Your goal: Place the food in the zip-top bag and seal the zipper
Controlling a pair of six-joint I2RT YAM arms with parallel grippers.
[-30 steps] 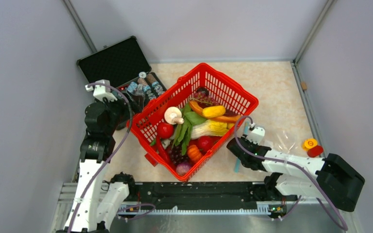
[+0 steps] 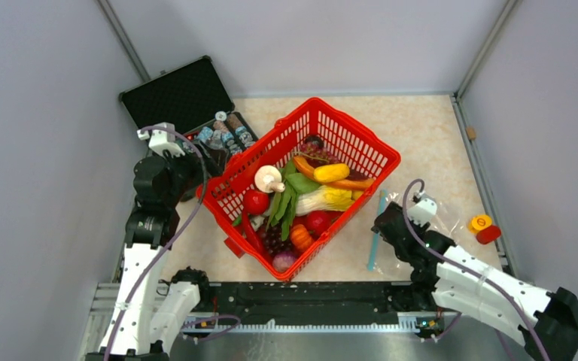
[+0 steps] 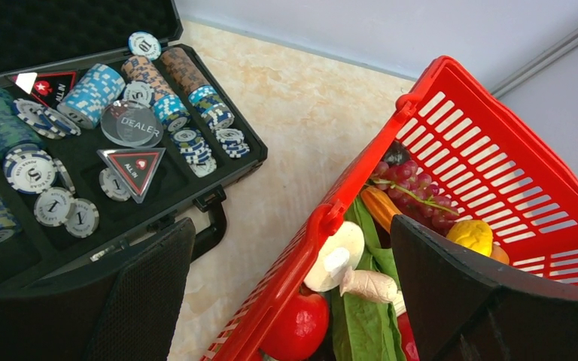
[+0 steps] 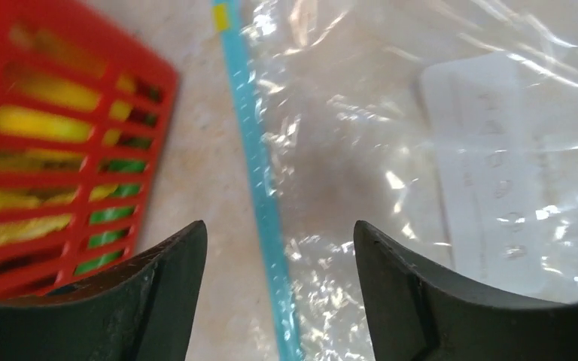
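The red basket (image 2: 376, 158) is full of food: mushroom (image 2: 266, 177), tomato (image 2: 256, 201), greens, peppers, grapes and more. My left gripper is open above the basket's left rim and the case edge, holding nothing. The clear zip bag (image 4: 346, 150) with its blue zipper strip (image 4: 263, 195) lies flat on the table, right of the basket. My right gripper hovers over the strip with its fingers apart and nothing between them.
An open case of poker chips (image 2: 226, 131) stands at back left. Yellow (image 2: 479, 223) and red (image 2: 489, 235) round objects lie at the right edge. The back right of the table is clear.
My right arm has moved rightward over the bag, away from the basket. The left arm has shifted only very slightly; the basket is unchanged.
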